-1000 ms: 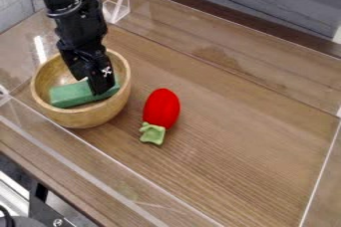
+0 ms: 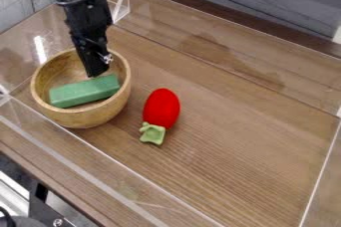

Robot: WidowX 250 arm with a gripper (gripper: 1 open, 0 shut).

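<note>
A wooden bowl sits at the left of the table with a green block lying in it. My dark gripper is over the far side of the bowl, shut, with nothing visible between its fingers. A red strawberry-like object with a pale green end lies to the right of the bowl, apart from it.
The wooden table is clear across its right. Its edges show at the far right and at the lower left.
My gripper has moved up and away from the green block, toward the back of the table. The block remains in the bowl.
</note>
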